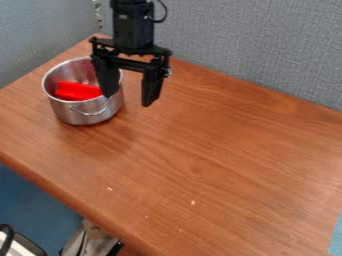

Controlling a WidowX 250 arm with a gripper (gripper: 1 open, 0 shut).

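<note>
A steel pot [83, 109] with a wire handle stands on the wooden table at the upper left. A red object [76, 90] lies inside it. My black gripper [130, 91] is open, its two fingers wide apart. The left finger hangs over the pot's right part, beside the red object, and the right finger is outside the pot, above the table. Nothing shows between them.
The table [214, 170] is bare to the right and in front of the pot. Grey padded walls stand behind it. Blue floor and some cables show past the near left edge.
</note>
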